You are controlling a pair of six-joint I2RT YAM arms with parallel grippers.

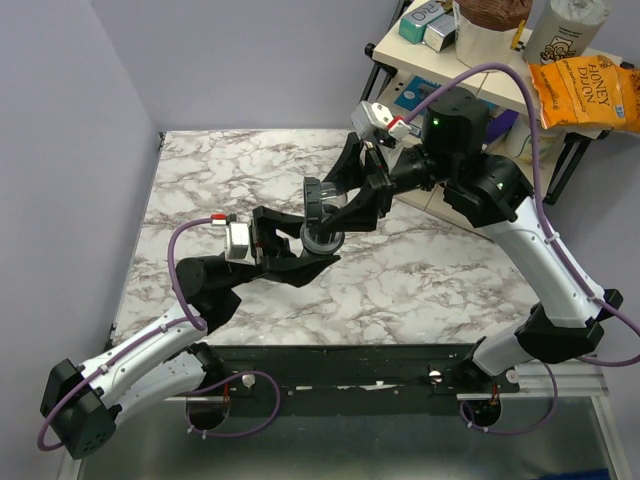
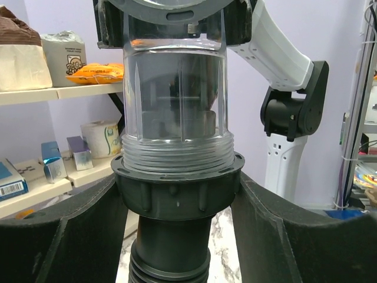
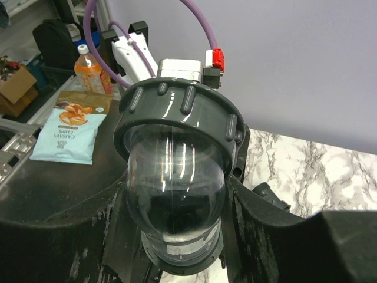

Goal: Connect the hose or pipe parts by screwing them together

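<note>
A clear threaded fitting (image 2: 175, 100) with a grey ring cap (image 3: 177, 103) stands between both grippers above the table's middle. My left gripper (image 1: 290, 245) is shut on the black collar (image 2: 177, 188) at the fitting's threaded end; the black hose end (image 2: 171, 247) hangs below that collar in the left wrist view. My right gripper (image 1: 350, 190) is shut on the clear fitting, whose rounded body fills the middle of the right wrist view. The threads sit at the collar's top; how far they engage is unclear.
A shelf (image 1: 430, 55) with packages and bags stands at the back right. Bare marble table (image 1: 200, 170) lies around the grippers. Walls rise at the left and back.
</note>
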